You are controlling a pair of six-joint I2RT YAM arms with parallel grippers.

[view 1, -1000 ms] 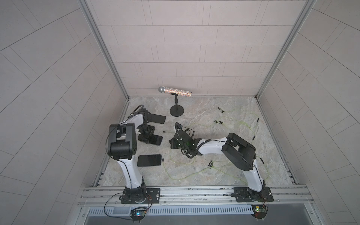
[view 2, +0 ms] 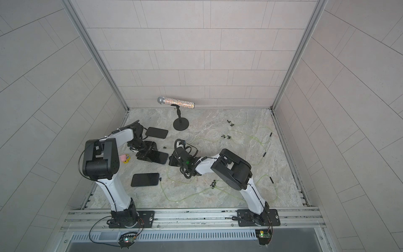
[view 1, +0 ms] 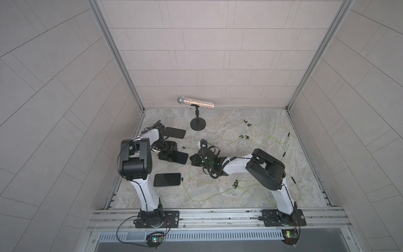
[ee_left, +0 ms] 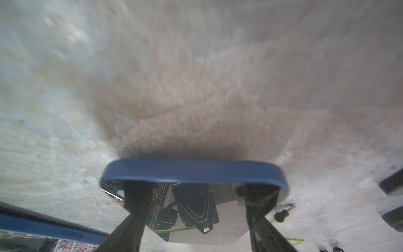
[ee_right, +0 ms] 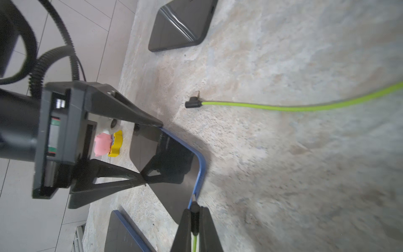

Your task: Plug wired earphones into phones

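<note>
A blue-edged phone [ee_left: 193, 170] [ee_right: 168, 193] lies in the grasp of my left gripper [view 1: 167, 153], whose fingers sit along its body. My right gripper is shut on a black earphone plug [ee_right: 194, 214] with a green cable, its metal tip at the phone's near end; whether it touches or is inserted I cannot tell. Another black plug [ee_right: 193, 103] on a green cable lies on the marble table. A second phone [view 1: 167, 179] lies nearer the front, a third [view 1: 175, 132] farther back.
A microphone on a stand [view 1: 197, 124] stands at the back. Earbuds [view 1: 236, 183] and green cables are spread over the table's middle and right. A pink and yellow toy [ee_right: 102, 145] is at the left.
My left gripper and the phone have moved rightward, toward my right gripper. The right gripper has shifted only slightly.
</note>
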